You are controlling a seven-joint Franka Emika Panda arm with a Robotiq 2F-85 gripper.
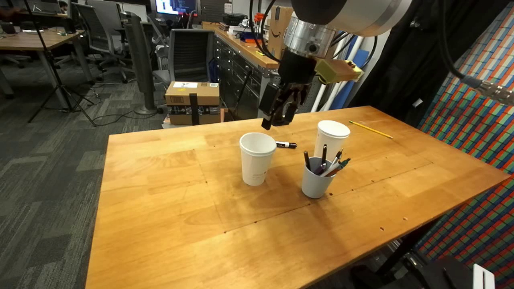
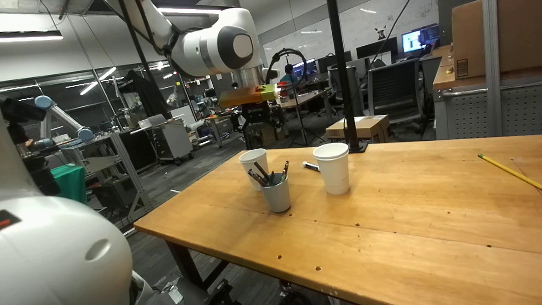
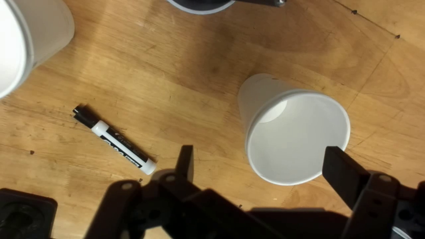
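Note:
My gripper is open above the table, its two black fingers wide apart and nothing held between them. In the wrist view a white paper cup (image 3: 302, 135), upright and empty, appears partly between the fingertips, though exterior view 1 has the gripper (image 1: 277, 124) higher than the rim of that cup (image 1: 255, 161). A black-and-white marker (image 3: 123, 145) lies flat on the wood to the left of the fingers. Another white cup (image 1: 331, 137) stands on the table close to it. Several pens fill a small grey cup (image 1: 315, 185) near both.
A yellow pencil (image 1: 371, 129) lies toward the back right of the wooden table. The table's left and front areas are bare. A black post (image 2: 345, 76) rises at the table's edge in exterior view 2.

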